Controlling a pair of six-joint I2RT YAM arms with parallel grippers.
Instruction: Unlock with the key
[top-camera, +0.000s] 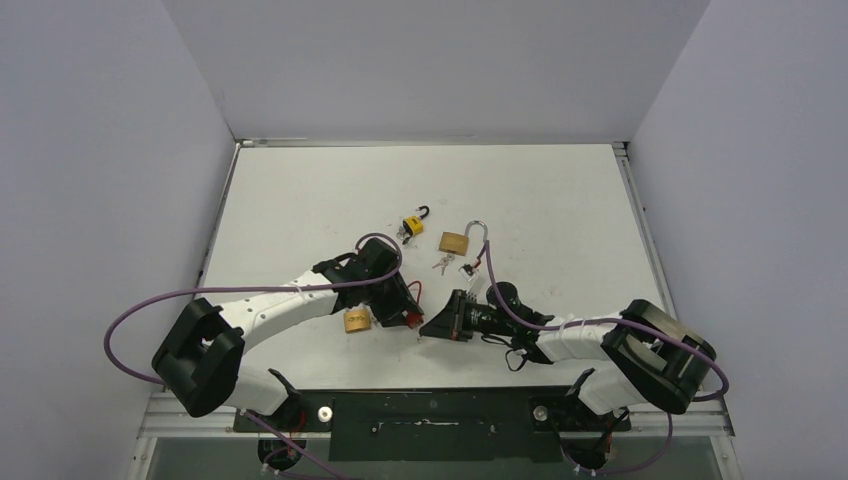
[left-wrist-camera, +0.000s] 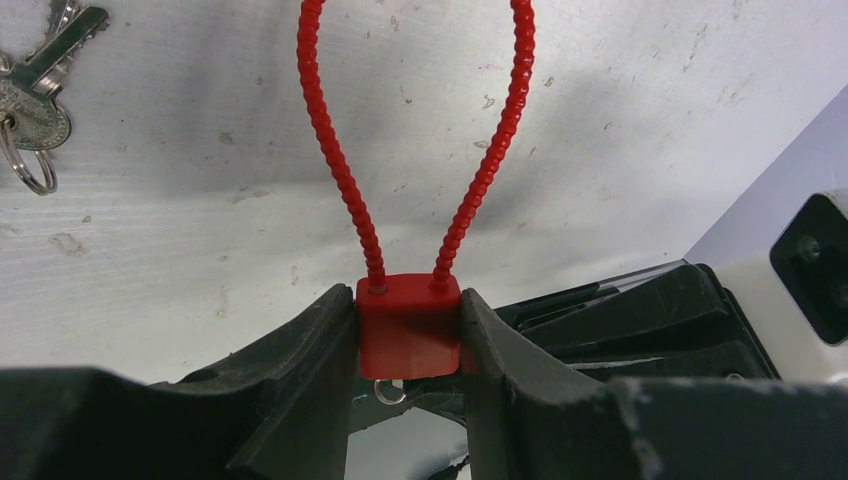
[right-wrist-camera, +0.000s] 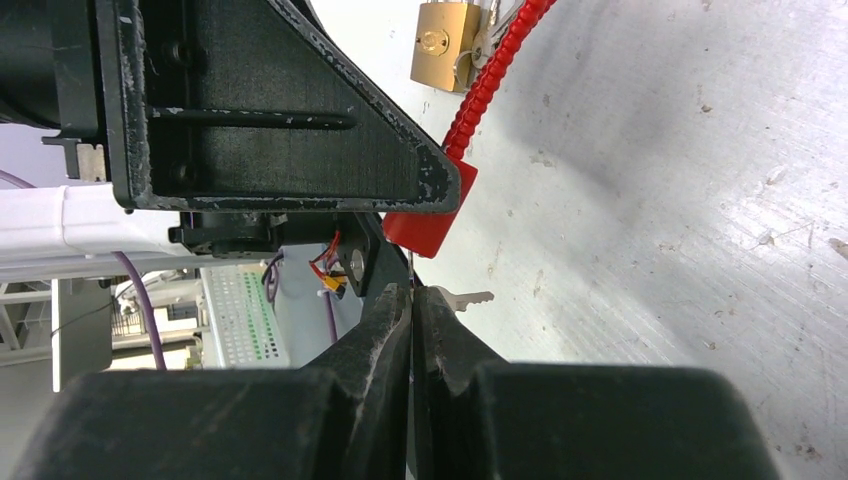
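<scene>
A red padlock (left-wrist-camera: 409, 335) is pinched between the fingers of my left gripper (top-camera: 411, 318), its underside towards my right gripper. Both ends of its red beaded shackle (left-wrist-camera: 345, 180) meet the body. My right gripper is shut at the lock's underside. A thin key blade (right-wrist-camera: 411, 266), seen edge-on, runs from its fingertips up to the lock; how deep it sits is hidden. A second key (right-wrist-camera: 470, 299) sticks out sideways beside those fingertips. In the left wrist view, a small ring (left-wrist-camera: 389, 393) shows just below the lock.
A brass padlock (top-camera: 357, 320) lies beside the left gripper, with keys (left-wrist-camera: 35, 85) near it. Farther back lie a yellow padlock (top-camera: 413, 226), a larger brass padlock (top-camera: 454, 244) and loose keys (top-camera: 443, 262). The table's far part is otherwise clear.
</scene>
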